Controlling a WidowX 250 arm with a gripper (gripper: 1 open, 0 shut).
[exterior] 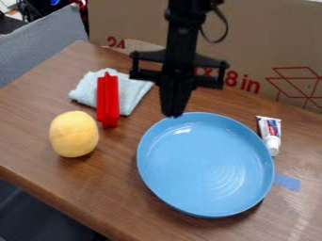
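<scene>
The black gripper (174, 102) hangs over the wooden table, shut, just above and behind the upper left rim of a blue plate (205, 166), with nothing visible between its fingers. A red elongated object (108, 99) lies at the left on a folded pale cloth (83, 92). In front of it is a round yellow object (73, 135). A toothpaste tube (269, 134) lies at the right, beside the plate.
A cardboard box (277, 66) stands along the back of the table. The table's front left edge drops away to a dark area. Bare wood (38, 118) shows at the left; a small blue tape piece lies at the right.
</scene>
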